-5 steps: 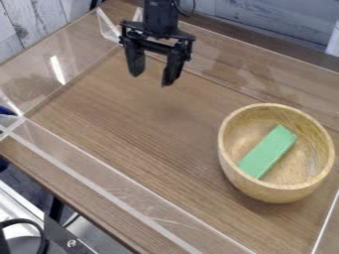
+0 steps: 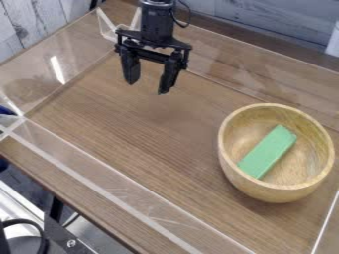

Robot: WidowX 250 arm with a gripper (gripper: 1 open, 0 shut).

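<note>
My gripper (image 2: 149, 73) hangs at the upper middle of the camera view, black, its two fingers spread apart and open, with nothing visible between them. A pale wooden bowl (image 2: 307, 151) sits at the right, and a green block (image 2: 269, 151) lies inside it, well to the lower right of the gripper.
The wooden table (image 2: 133, 169) is bare across its middle and lower left. Black cables (image 2: 40, 226) lie at the bottom left corner. Raised clear edges and a whitewashed wood-grain wall show at the left and upper left.
My gripper has moved a little toward the front of the table since about a second ago. The bowl and green block have not moved.
</note>
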